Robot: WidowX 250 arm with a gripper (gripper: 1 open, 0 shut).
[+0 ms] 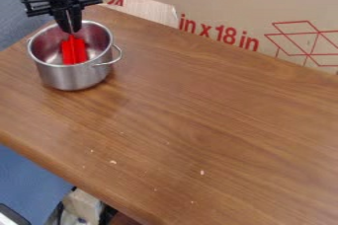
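Note:
A steel pot [74,73] with a wire handle stands on the wooden table at the upper left. A red object [74,51] sits inside it, its lower part hidden by the pot's wall. My black gripper [69,27] hangs over the pot from the top left, its fingers reaching down to the rim just above the red object. The fingers look close together; whether anything is between them is hard to tell.
The wooden table [211,130] is clear to the right and in front, apart from small specks. A cardboard sheet [251,22] stands along the back edge. Blue surface [27,180] lies beyond the left edge.

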